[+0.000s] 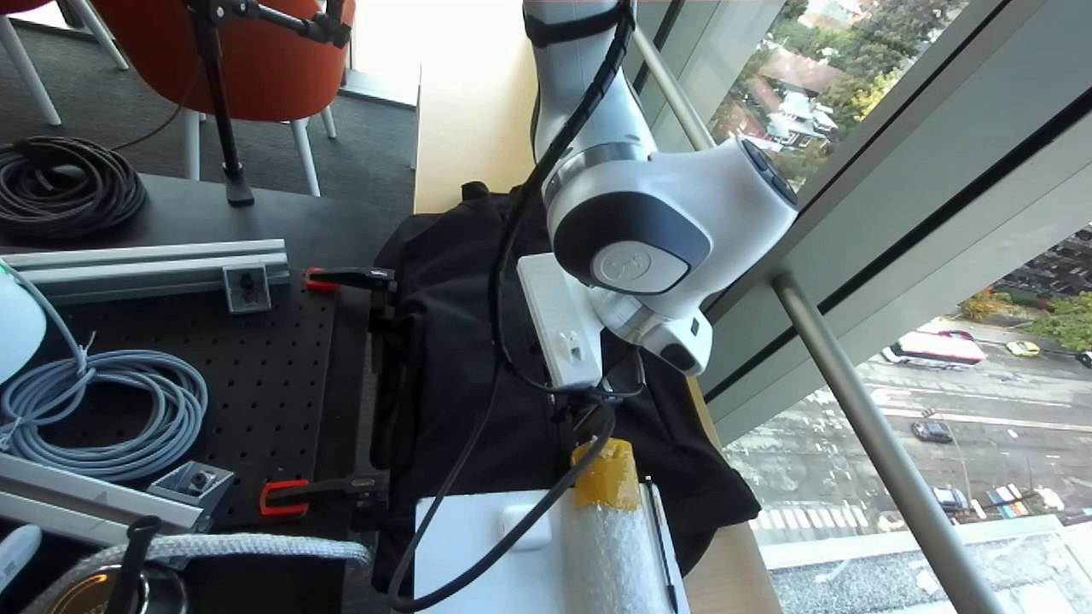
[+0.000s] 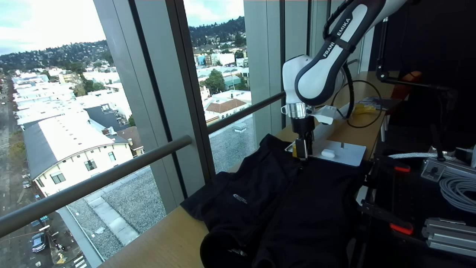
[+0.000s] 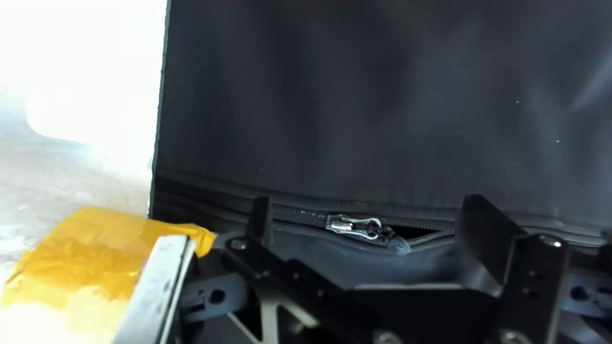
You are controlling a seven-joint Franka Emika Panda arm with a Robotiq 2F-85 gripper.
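Observation:
A black jacket (image 2: 285, 201) lies flat on the wooden table, its zipper line running lengthwise. In the wrist view the metal zipper slider (image 3: 353, 225) sits on the zipper track, with a short dark pull tab (image 3: 396, 243) at its right end; the teeth part just beyond it. My gripper stands open over the zipper, one finger to each side of the slider, and nothing is held. Exterior view 2 has the gripper (image 2: 303, 156) low over the jacket, close to the white board. Whether the fingertips touch the cloth I cannot tell.
A white board (image 1: 481, 532) carrying a small white case (image 1: 525, 527) and a bubble-wrapped roll with yellow tape (image 1: 609, 476) covers one jacket end, near the gripper. Red-tipped clamps (image 1: 287, 497) line the table's edge. A window rail (image 1: 870, 419) runs along the other side.

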